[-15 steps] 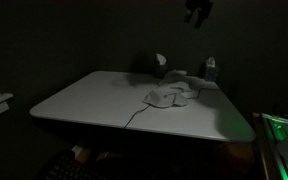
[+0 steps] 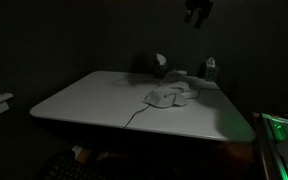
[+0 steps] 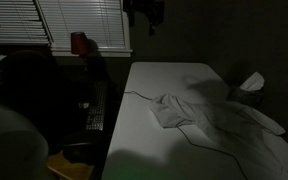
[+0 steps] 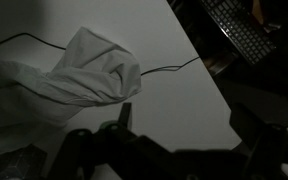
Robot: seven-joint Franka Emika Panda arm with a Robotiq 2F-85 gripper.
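Note:
A crumpled white cloth (image 2: 171, 97) lies on the white table, toward its right side in exterior view 1. In exterior view 2 the cloth (image 3: 214, 118) spreads across the right part of the tabletop, and a dark cable runs beneath it. My gripper (image 2: 193, 19) hangs high above the table, well clear of the cloth. Its fingers stand apart, so it is open, with nothing visible between them. From the wrist, the cloth (image 4: 72, 82) fills the left side, while the dark fingers (image 4: 125, 116) show at the bottom. The room is dim and fine detail is lost.
A tissue box (image 3: 250, 88) and a pale bottle-like item (image 2: 211, 69) stand along the table's back. Bare tabletop (image 2: 89, 100) stretches left of the cloth. A keyboard (image 4: 239, 30) lies beyond the table edge, and a small lamp with a red shade (image 3: 80, 43) sits near the window blinds.

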